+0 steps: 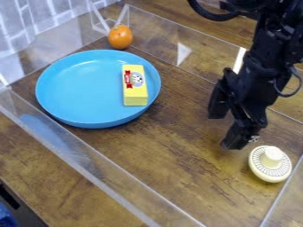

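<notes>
My black gripper [232, 113] is at the right, open, its fingers pointing down over the wooden tabletop. A white round ribbed object [268, 164] sits just below and right of it. A blue plate [77, 93] at the left holds a yellow box [134, 84] with a red and white label near its right side. An orange fruit [120, 37] sits behind the plate, upper left.
The wooden table [154, 168] is clear in the middle and front. Transparent walls or edges run along the back and the sides, and a dark item lies at the lower-left corner.
</notes>
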